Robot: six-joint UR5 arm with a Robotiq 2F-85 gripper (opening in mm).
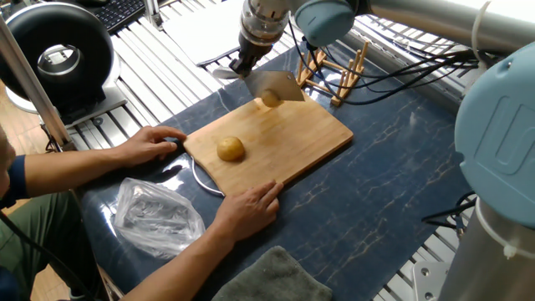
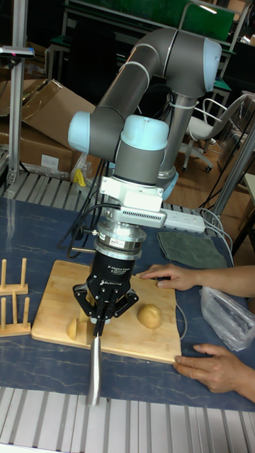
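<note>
My gripper [image 2: 100, 323] is shut on a metal knife with a broad blade [image 1: 281, 84]. In exterior view 3 the knife's handle [image 2: 94, 374] projects toward the camera, past the board's near edge. The blade stands over the far part of the wooden cutting board [image 1: 292, 142]; whether its edge touches the wood cannot be told. Beside the blade is a cut potato piece [image 1: 269, 99], its pale flat side showing in exterior view 3 [image 2: 72, 328]. A rounder potato [image 1: 231, 149] rests on the board near the person, apart from the knife.
A person's hands [image 1: 247, 209] hold the board's near side. Close by are a clear plastic bag [image 1: 157, 219] and a grey cloth [image 1: 274, 278]. A wooden peg rack [image 1: 343, 79] stands beyond the board. Black cables [image 1: 401, 84] hang from the arm.
</note>
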